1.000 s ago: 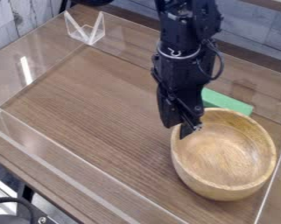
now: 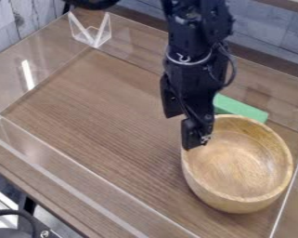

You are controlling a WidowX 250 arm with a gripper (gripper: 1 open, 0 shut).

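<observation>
The black robot gripper (image 2: 188,121) hangs from the top of the view over the left rim of a large wooden bowl (image 2: 238,169), its fingers open and pointing down. Nothing clear shows between them. A green object (image 2: 243,109) lies behind the bowl at the right, partly hidden by the gripper and the bowl.
The wooden tabletop (image 2: 96,121) is clear across the left and middle. A clear plastic V-shaped holder (image 2: 92,30) stands at the back left. A wooden wall runs along the back right, and dark cables lie at the lower left corner.
The gripper has shifted slightly left, and its fingers have spread. The bowl and green object have stayed put.
</observation>
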